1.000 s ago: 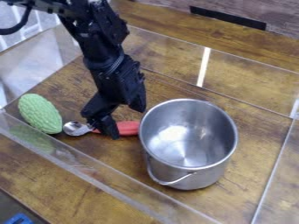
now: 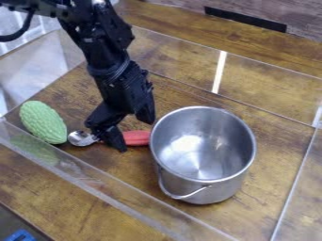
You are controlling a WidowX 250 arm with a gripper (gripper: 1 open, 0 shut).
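My black gripper (image 2: 108, 126) is low over the wooden surface, open, its fingers around or just above a spoon with a red handle (image 2: 134, 137). The spoon's metal bowl (image 2: 82, 138) points left. Part of the spoon is hidden by the fingers, and I cannot tell whether they touch it. A large steel pot (image 2: 201, 151) with a wire handle stands just right of the spoon. A green textured oval object (image 2: 43, 122) lies to the left.
The wooden surface (image 2: 258, 85) is clear behind and right of the pot. A transparent wall or edge runs along the left and front. Something blue shows at the lower left corner.
My gripper has shifted very slightly over the spoon. The pot and the green object have not moved.
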